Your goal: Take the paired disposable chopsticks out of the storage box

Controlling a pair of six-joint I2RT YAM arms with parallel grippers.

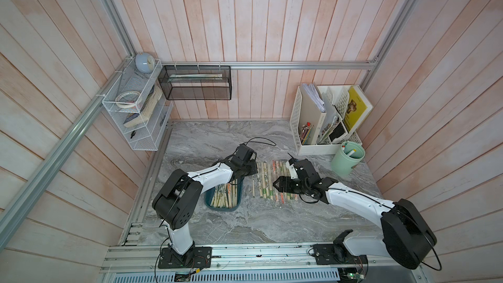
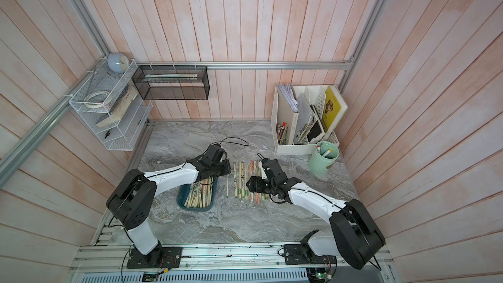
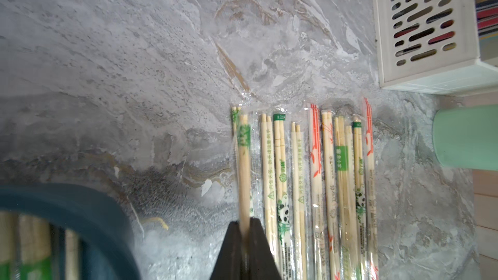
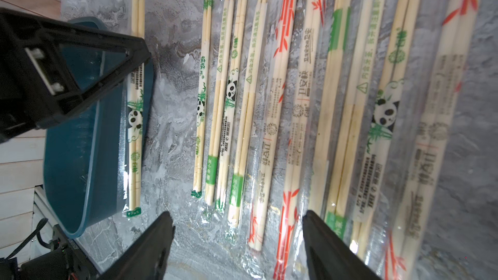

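Note:
The dark teal storage box (image 1: 240, 199) holds several chopstick pairs. My left gripper is past the box's right side, shut on a wrapped chopstick pair (image 4: 135, 124) with green panda print. That pair hangs upright in the right wrist view, between the box and a row of wrapped chopstick pairs (image 4: 280, 72) laid side by side on the table. Over the near part of this row is my right gripper, its fingers (image 4: 150, 243) part open and nothing between them. In the top views the right arm covers part of the row.
A white file holder (image 1: 319, 149) and a green cup (image 1: 345, 165) stand at the back right. A black wire basket (image 1: 196, 93) hangs on the back wall. Grey table (image 1: 251, 225) is bare in front of the row.

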